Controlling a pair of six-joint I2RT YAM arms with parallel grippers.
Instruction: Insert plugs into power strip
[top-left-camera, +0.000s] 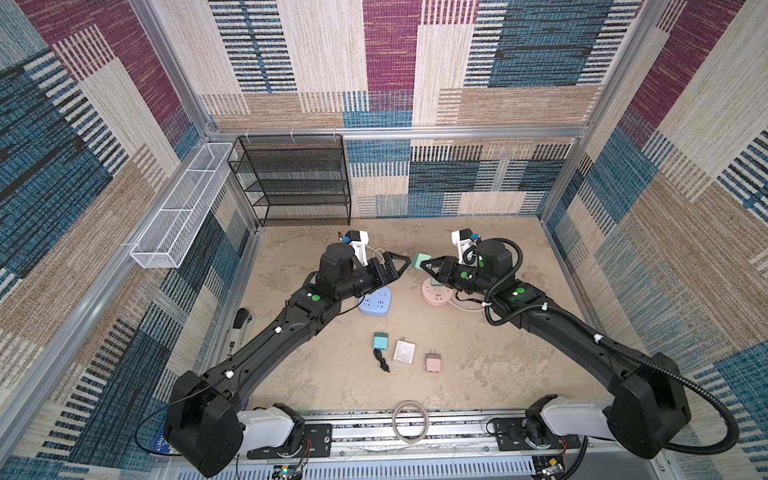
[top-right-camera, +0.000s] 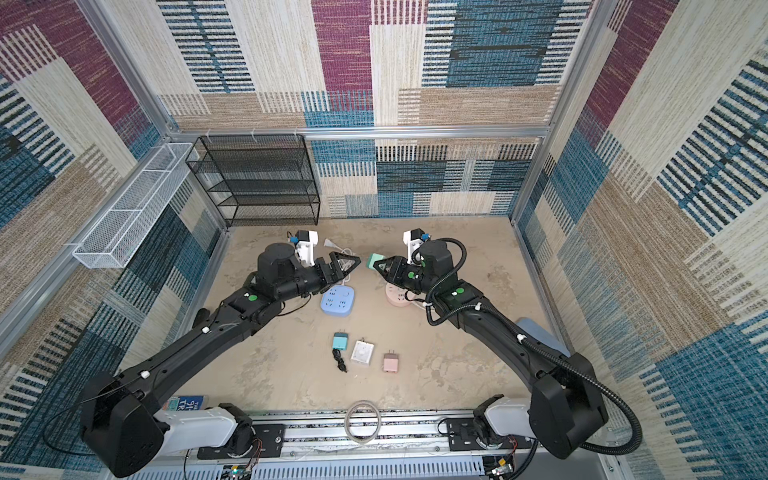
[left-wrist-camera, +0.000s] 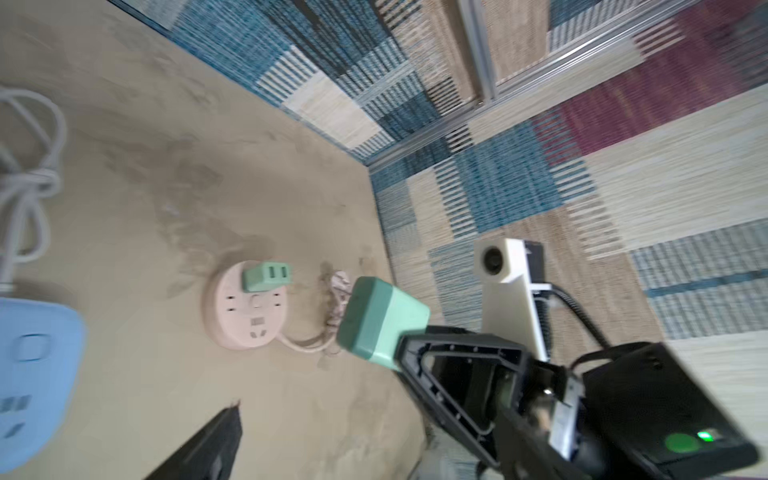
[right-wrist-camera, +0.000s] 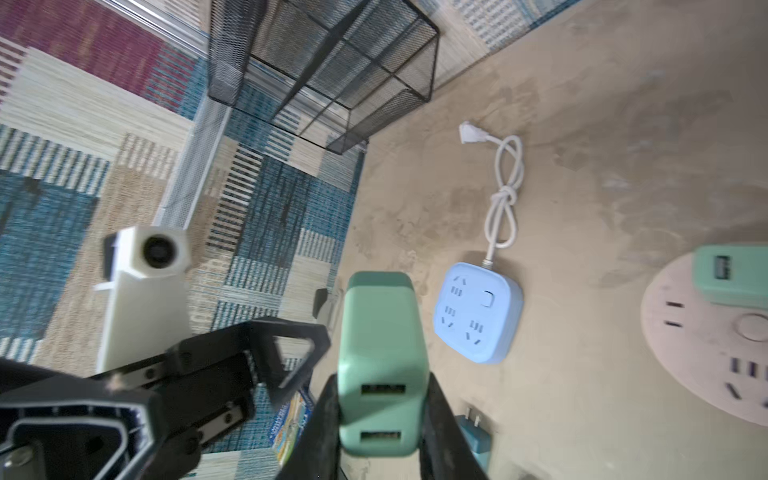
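My right gripper (top-left-camera: 424, 264) is shut on a mint green adapter (left-wrist-camera: 382, 318), held up above the table near the round pink power strip (right-wrist-camera: 696, 336). A second green adapter (left-wrist-camera: 268, 276) sits on that pink strip. My left gripper (top-left-camera: 398, 265) hangs open just left of the held adapter, apart from it, above the blue power strip (top-right-camera: 337, 301). A cyan charger (top-left-camera: 381, 340), a white charger (top-left-camera: 404, 352) and a pink plug (top-left-camera: 433, 361) lie on the front of the table.
A black wire rack (top-left-camera: 289, 180) stands at the back left, beside a white wire basket (top-left-camera: 180, 206). A white knotted cord (right-wrist-camera: 504, 192) runs from the blue strip. The table's back middle and front right are mostly clear.
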